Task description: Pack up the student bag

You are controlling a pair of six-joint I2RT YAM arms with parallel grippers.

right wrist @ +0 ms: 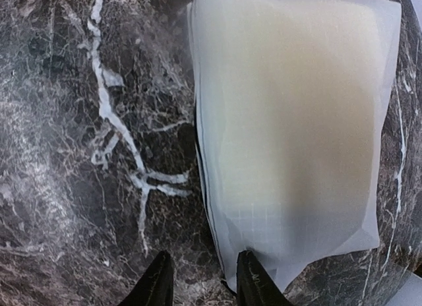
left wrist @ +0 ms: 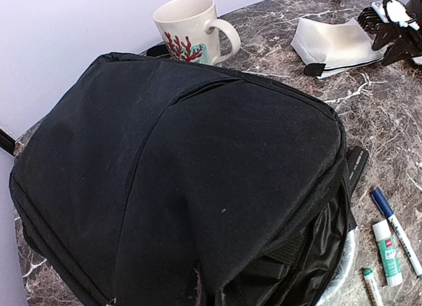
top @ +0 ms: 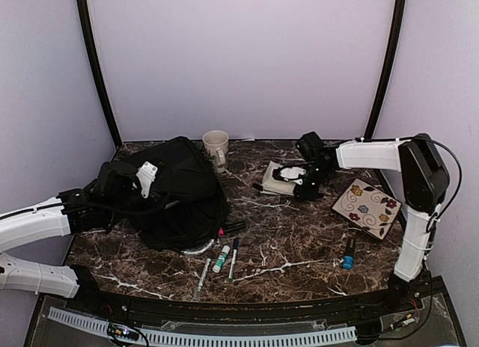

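Note:
The black bag [top: 172, 220] lies at the left, its upper part filling the left wrist view [left wrist: 158, 161]. My left gripper [top: 153, 197] is at the bag, shut, its fingertips barely visible against the dark fabric. My right gripper stands open at the lower corner of a pale translucent pouch [right wrist: 290, 121], one finger over its edge. Pens, including a blue-capped one [left wrist: 395, 230], and a glue stick [left wrist: 387, 253] lie beside the bag.
A mug [top: 216, 149] stands behind the bag. A flowered square board [top: 365, 209] and a blue-ended item [top: 348, 253] lie at the right. The middle of the table is mostly clear.

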